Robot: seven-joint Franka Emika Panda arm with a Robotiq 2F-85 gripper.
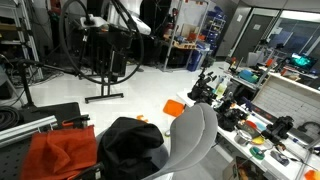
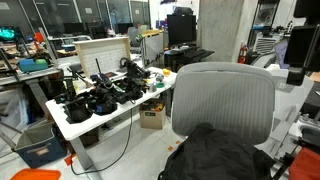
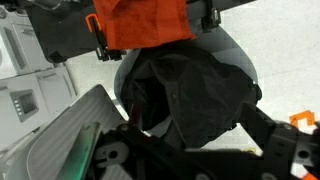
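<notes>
A black cloth (image 1: 130,145) lies rumpled on the seat of a grey office chair, whose backrest (image 2: 225,105) stands upright. From above, the wrist view shows the same black cloth (image 3: 195,95) spread over the seat. My gripper is open over it, its dark fingers apart at the bottom of the view and no object visible between them. At the right edge of exterior view 2, the gripper (image 2: 296,62) hangs above the chair's level, clear of the cloth. A red-orange cloth (image 1: 60,154) lies at the lower left, beside the chair.
Behind the chair, a white table (image 2: 105,122) carries several black devices. A cardboard box (image 2: 152,114) stands on the floor near it. The tall backrest is an obstacle beside the seat. Pale floor (image 1: 130,110) lies open beyond the chair.
</notes>
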